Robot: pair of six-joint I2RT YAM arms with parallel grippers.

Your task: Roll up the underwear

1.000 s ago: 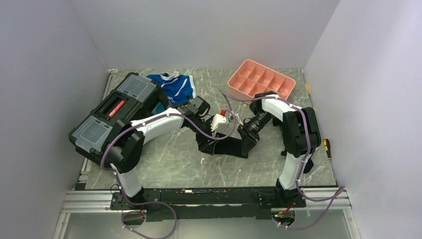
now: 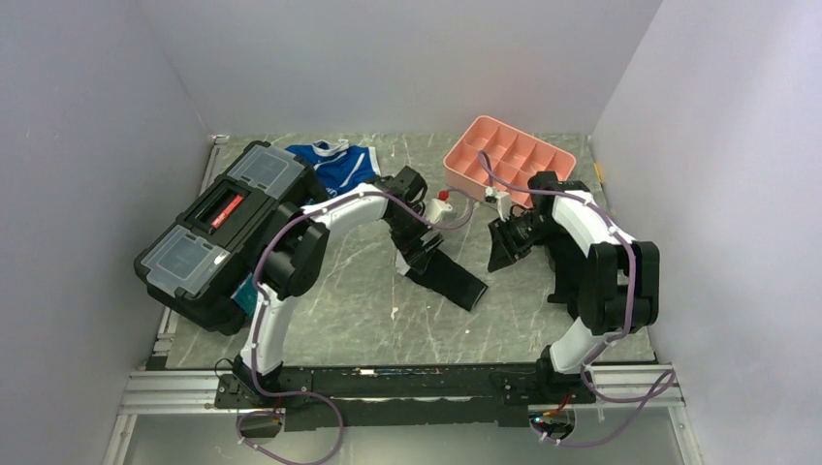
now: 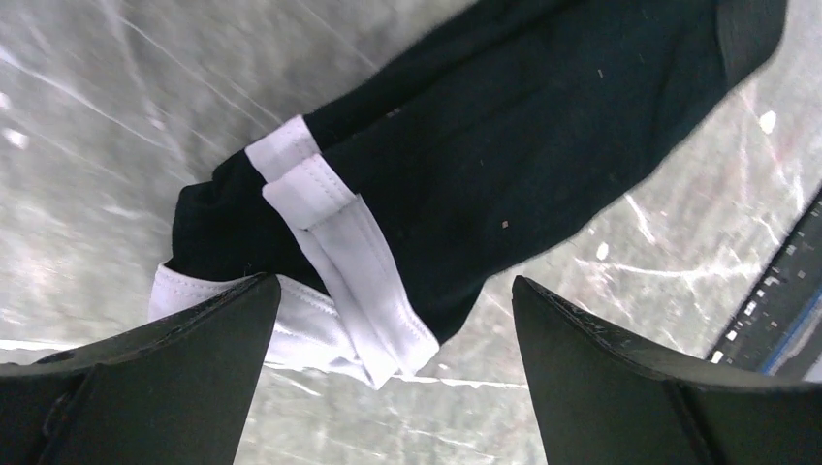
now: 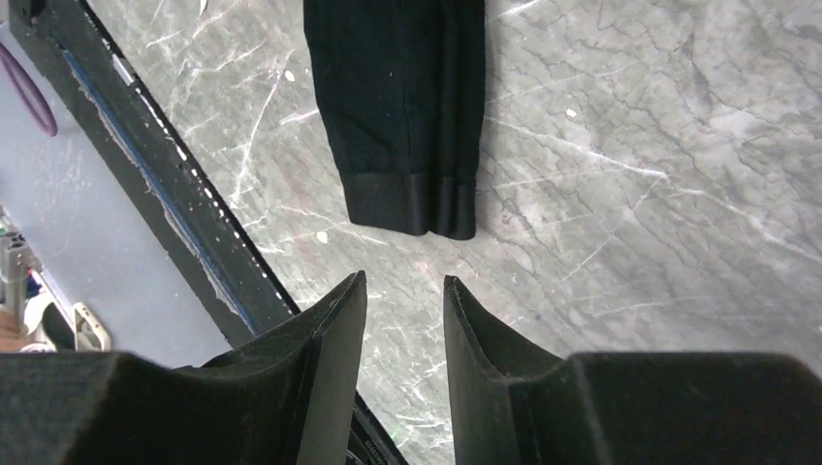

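Observation:
Black underwear (image 2: 452, 279) lies as a folded strip on the marbled table, slanting toward the front right. In the left wrist view its white waistband (image 3: 361, 276) is folded over at one end of the underwear (image 3: 504, 145). My left gripper stands open above that end, fingers apart, not pinching the cloth. The right wrist view shows the dark hemmed end of the underwear (image 4: 402, 126) lying flat. Clear of that end, my right gripper has its fingers partly apart, with bare table showing between them.
A pink compartment tray (image 2: 509, 155) stands at the back right. A black toolbox (image 2: 228, 228) is on the left, with a blue garment (image 2: 339, 167) behind it. Dark items lie under the right arm. Front middle of the table is free.
My right gripper has moved off the underwear's end, to the right and back. The left gripper has shifted back and right, and the underwear now slants more steeply.

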